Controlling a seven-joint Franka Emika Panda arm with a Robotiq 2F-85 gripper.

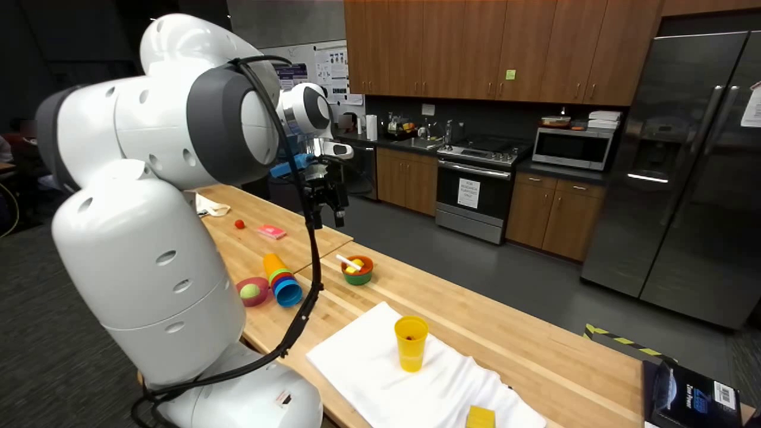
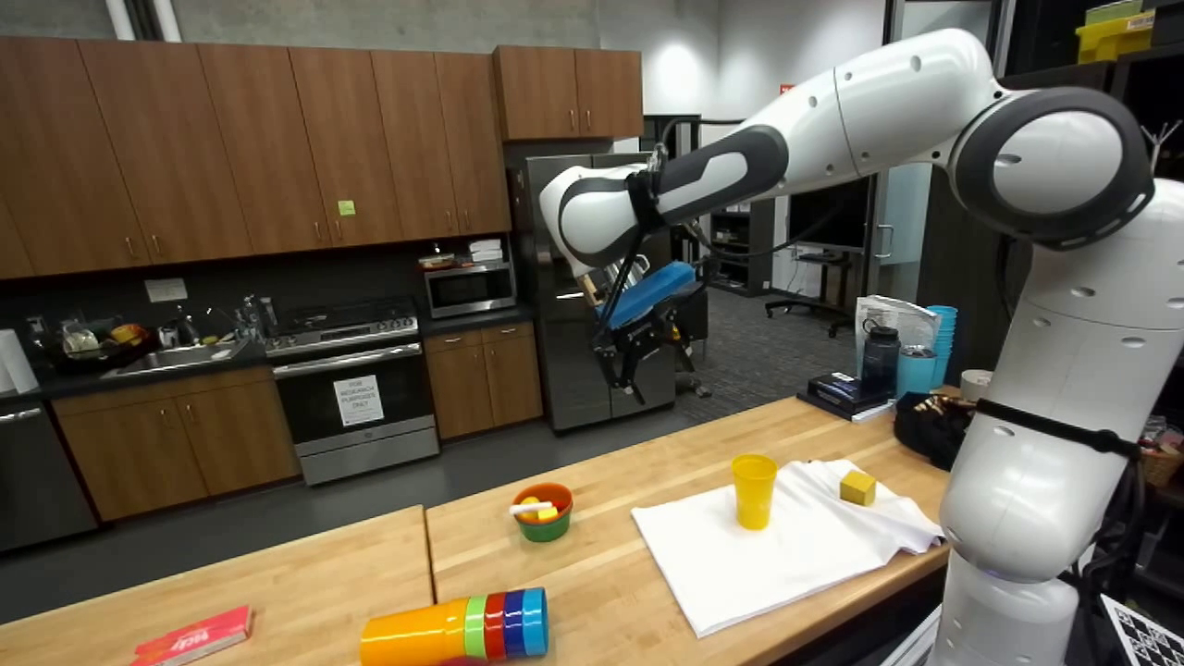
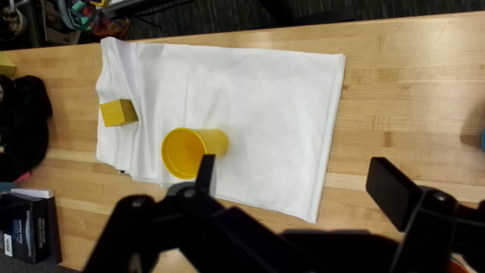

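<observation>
My gripper stands open in the wrist view, its black fingers wide apart with nothing between them. In exterior view 2 the gripper (image 2: 638, 372) hangs high over the table's far side. A yellow cup (image 2: 755, 494) is upright on the white cloth (image 2: 710, 561). To one side of it, on the cloth's wrinkled end, rests a yellow block (image 2: 857, 487). Farther along the table is a green and orange bowl (image 1: 358, 271) with yellow pieces and a white stick in it. A stack of coloured cups (image 2: 472, 627) lies on its side.
A pink bowl with a tennis ball (image 1: 250, 291), a pink packet (image 1: 271, 232) and a red ball (image 1: 239, 224) are on the left part of the table. A black box (image 1: 695, 396) and a dark bottle (image 2: 880, 361) occupy its other end. Bare wood surrounds the cloth.
</observation>
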